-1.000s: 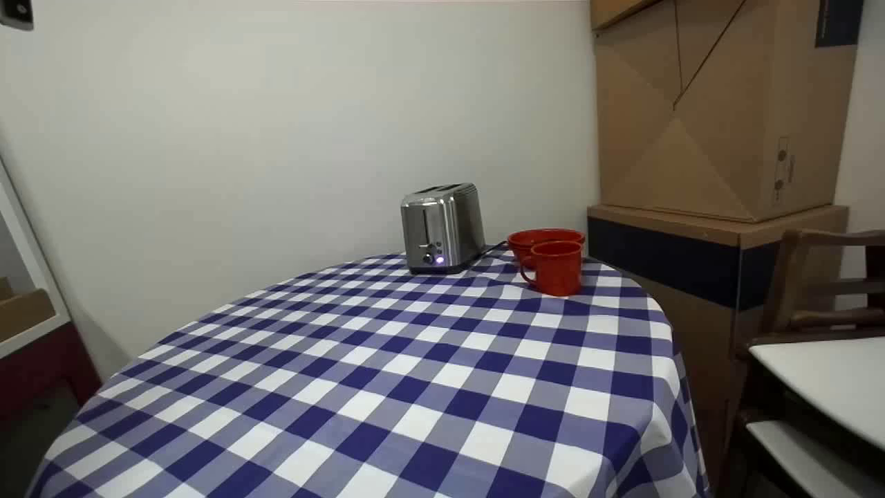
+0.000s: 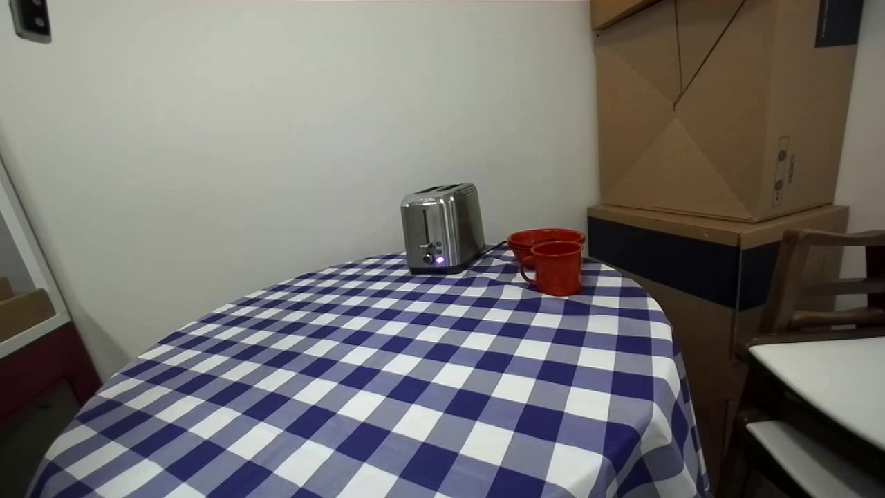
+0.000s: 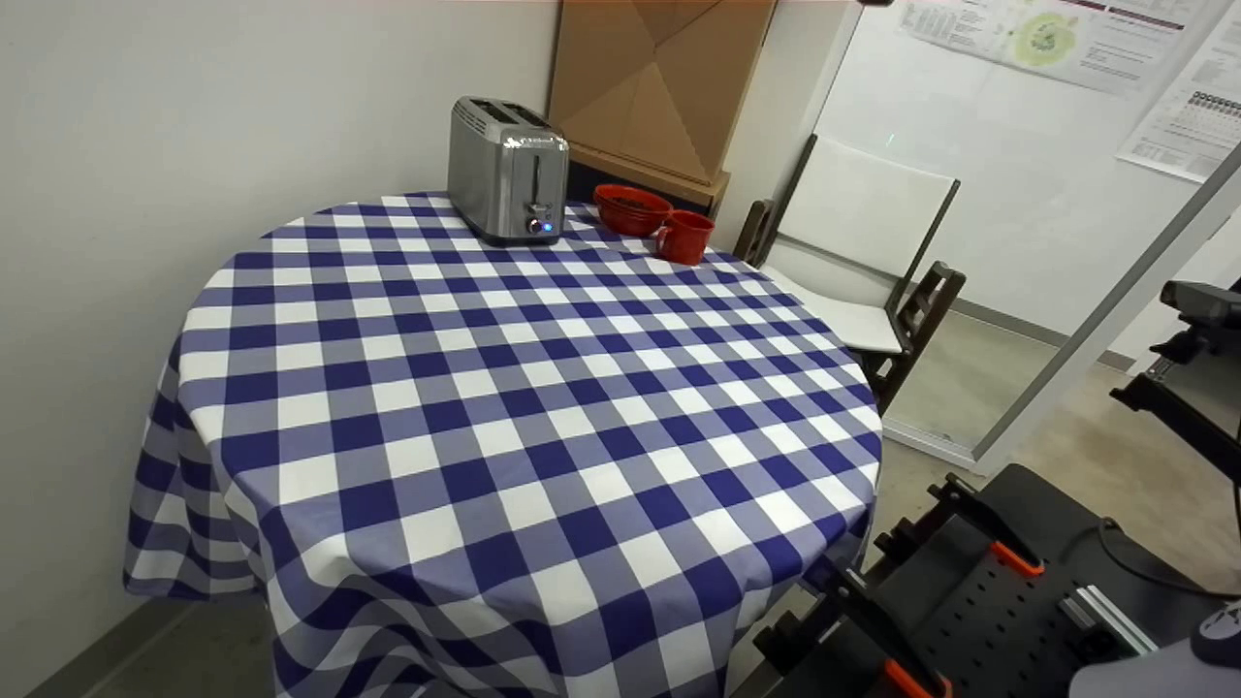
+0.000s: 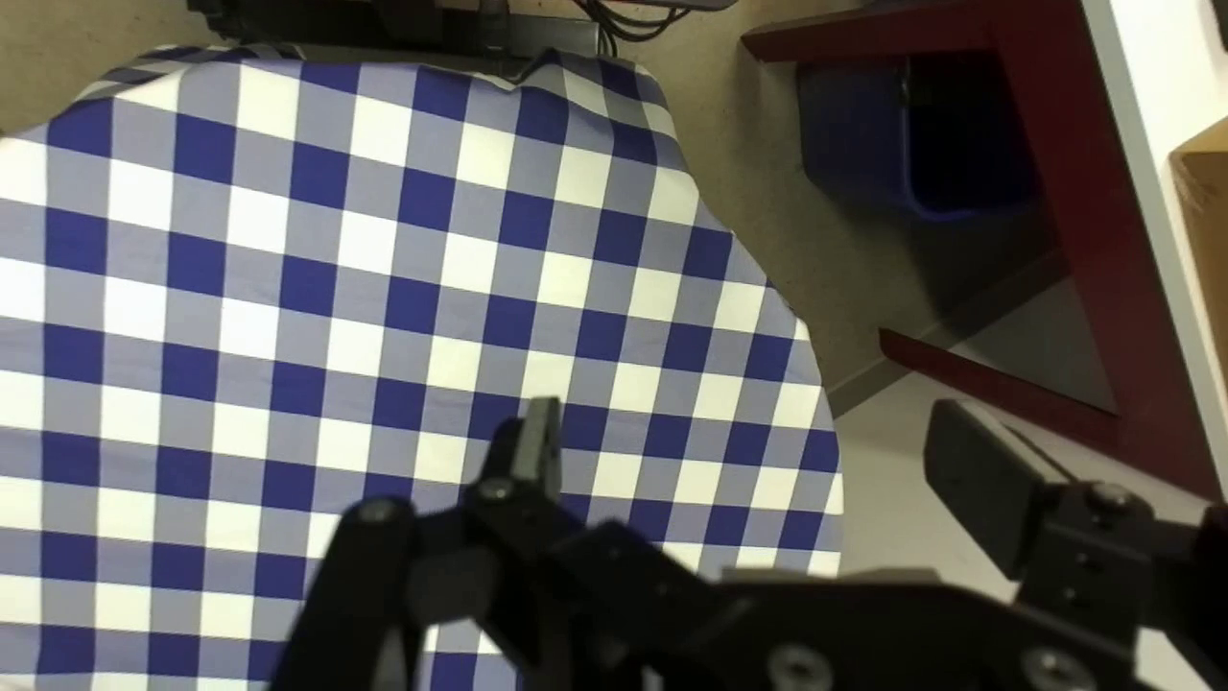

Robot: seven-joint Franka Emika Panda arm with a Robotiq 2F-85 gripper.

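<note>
Seen from the wrist, my gripper is open, its two fingers [image 4: 537,447] far apart with nothing between them. It hangs above one side of the checked tablecloth [image 4: 334,345]. Across the table stands a silver toaster [image 2: 444,228] with a lit button. A red mug [image 2: 558,268] sits in front of a red bowl [image 2: 543,236], to the toaster's right. From the second exterior view, the bowl [image 3: 631,209] holds something dark that I cannot make out. Toaster, mug and bowl are all outside the wrist view.
Most of the round table [image 3: 500,407] is bare cloth. Behind it is a white wall, with stacked cardboard boxes [image 2: 688,124] at the back right. A white chair [image 3: 849,268] stands beyond the table's right edge. Red-framed furniture [image 4: 1053,196] flanks the table in the wrist view.
A small dark part at the top left corner of exterior view 1 has shifted slightly right and down. The toaster, mug and bowl have not moved.
</note>
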